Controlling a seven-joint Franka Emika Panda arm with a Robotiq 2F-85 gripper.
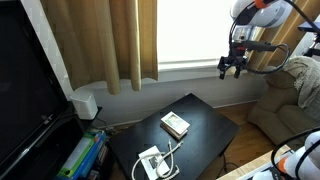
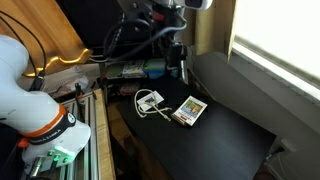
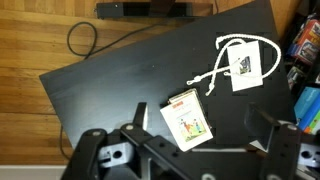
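Observation:
High above the black table, my gripper stands open with its fingers wide apart and nothing between them. Below it lies a small white book or box with a coloured picture on its cover; it is flat on the tabletop and well clear of the fingers. A white cord curls over and around a white card with a dark printed patch. In exterior view 2 the gripper appears dark and blurred near the top, in front of the area behind the table.
Several colourful boxes are stacked beyond the table's left edge. A padded armchair stands at the right under the window. Much of the tabletop is bare, and a black cable runs across the wooden floor.

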